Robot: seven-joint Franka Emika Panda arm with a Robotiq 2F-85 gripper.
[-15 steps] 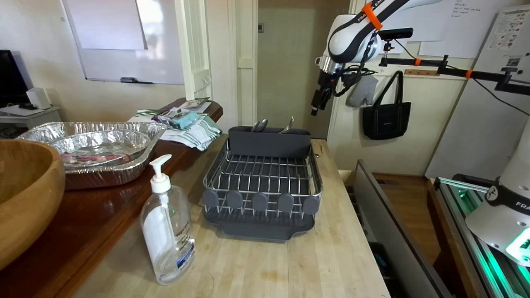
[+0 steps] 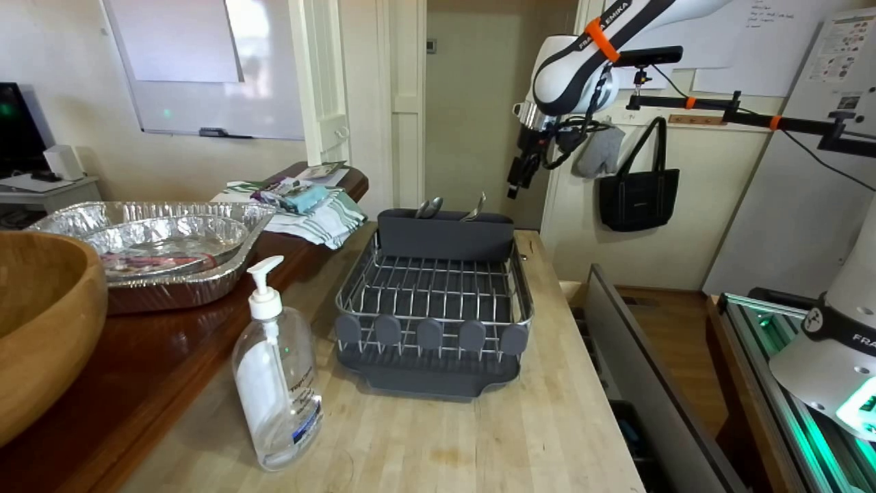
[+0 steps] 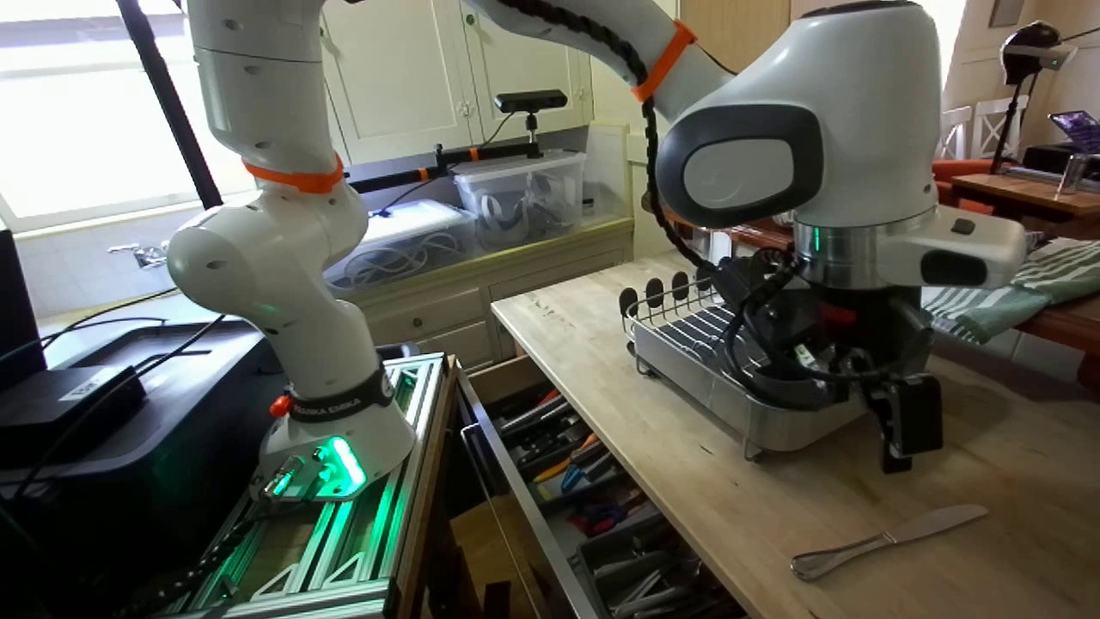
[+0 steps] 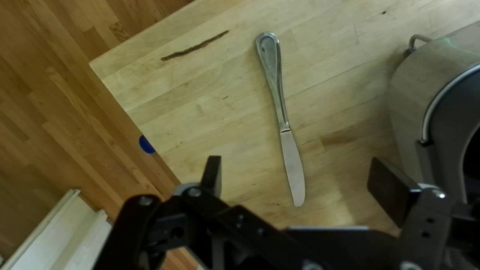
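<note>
A silver table knife (image 4: 279,108) lies flat on the wooden counter, its handle toward the top of the wrist view and its blade toward my gripper. In exterior view 2 the same knife (image 3: 889,542) rests in front of the dish rack (image 3: 701,392). My gripper is open above the counter, its two fingers well apart with nothing held between them. The knife's blade tip shows in the gap, below the fingers' height. In exterior view 1 the gripper (image 2: 517,182) hangs beyond the rack's dark cutlery holder (image 2: 445,237), which hides the knife there.
Spoons or similar cutlery (image 2: 430,207) stand in the holder. An open drawer (image 3: 577,485) with utensils runs along the counter's side. A pump bottle (image 2: 277,378) stands before the rack; foil trays (image 2: 164,246) and a wooden bowl (image 2: 49,329) are at left.
In exterior view 1 the arm and gripper have moved slightly left and a little lower. The rack, bottle and other things there stay in place.
</note>
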